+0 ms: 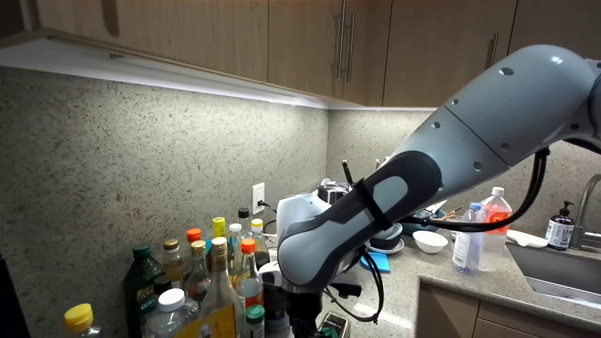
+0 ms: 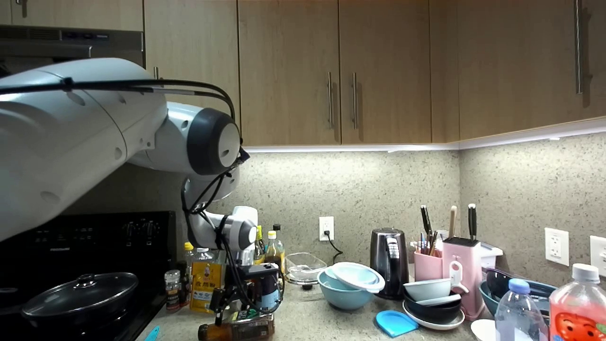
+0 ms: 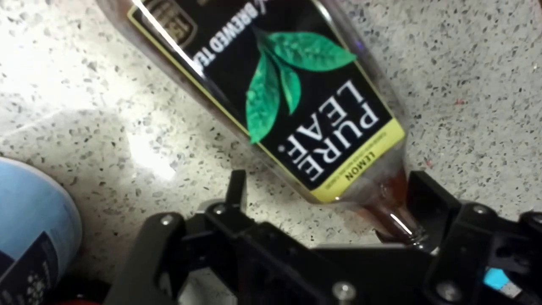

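Note:
A Pure Leaf lemon tea bottle (image 3: 315, 96) lies on its side on the speckled counter, black label facing up. In the wrist view its neck points to the lower right, close by the right-hand finger (image 3: 432, 201). My gripper is open, its fingers wide apart above the counter; whether the right one touches the neck cannot be told. Exterior view 2 has the bottle (image 2: 245, 329) lying below the gripper, partly hidden by it. Only the label end of the bottle (image 1: 335, 325) shows in exterior view 1, beside the dark gripper at the bottom edge.
A light-blue canister (image 3: 35, 218) stands left of the gripper. Several sauce and oil bottles (image 1: 219, 281) crowd the wall side. Bowls (image 2: 343, 290), a kettle (image 2: 389, 261) and a blue pad (image 2: 396, 322) are farther right. A lidded pan (image 2: 82, 298) sits on the stove.

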